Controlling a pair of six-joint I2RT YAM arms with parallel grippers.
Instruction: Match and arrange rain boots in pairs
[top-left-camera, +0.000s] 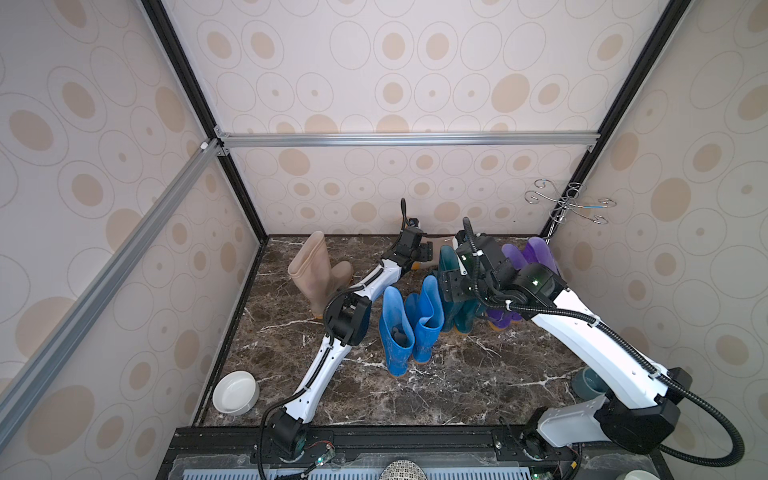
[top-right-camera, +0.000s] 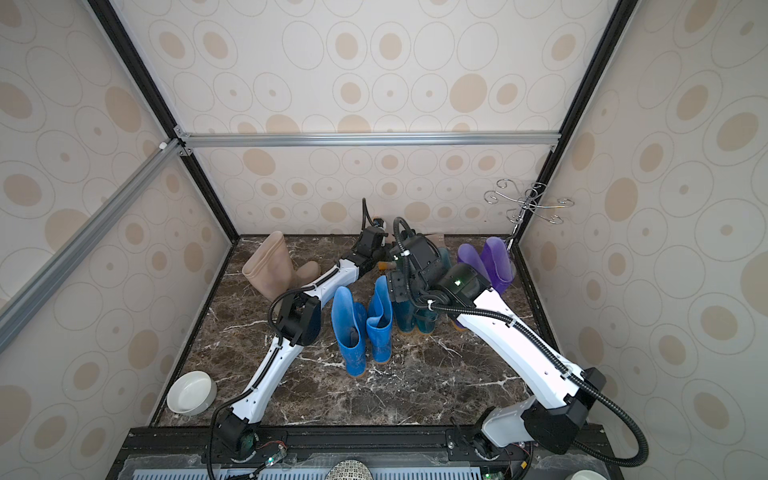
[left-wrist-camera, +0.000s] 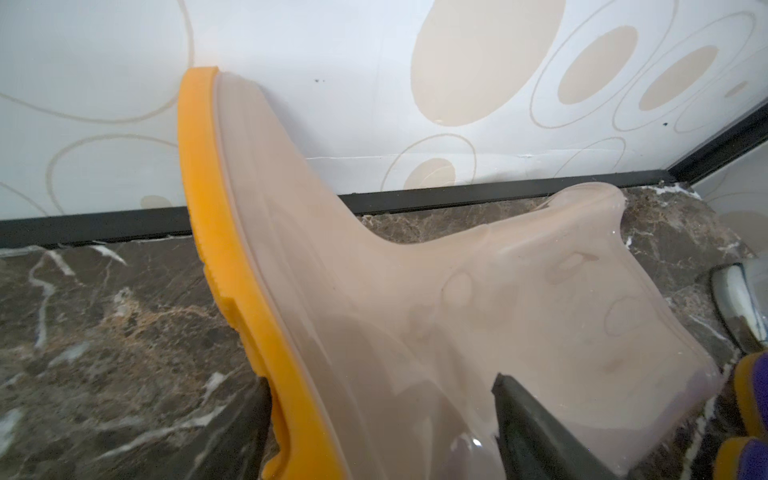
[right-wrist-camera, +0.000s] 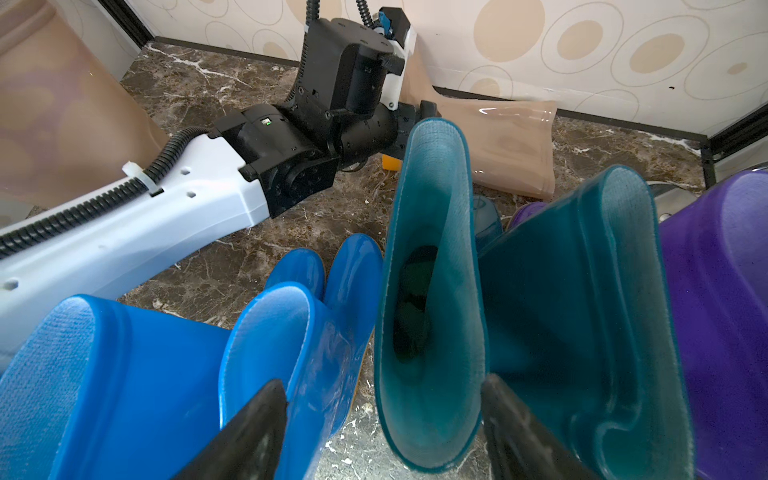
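Note:
A beige boot (left-wrist-camera: 448, 304) with an orange sole lies on its side at the back wall; in the left wrist view my open left gripper is over its sole and foot. Another beige boot (top-left-camera: 310, 276) stands at the left. My right gripper is open above a teal boot's rim (right-wrist-camera: 432, 432), beside a second teal boot (right-wrist-camera: 560, 328). Two blue boots (top-left-camera: 396, 328) (top-left-camera: 428, 316) stand front centre; purple boots (top-right-camera: 496, 264) stand at the right.
A white bowl (top-left-camera: 236, 392) is at the front left, a teal container (top-left-camera: 590, 382) at the front right, a metal hook rack (top-left-camera: 569, 204) in the back right corner. The front floor is otherwise clear.

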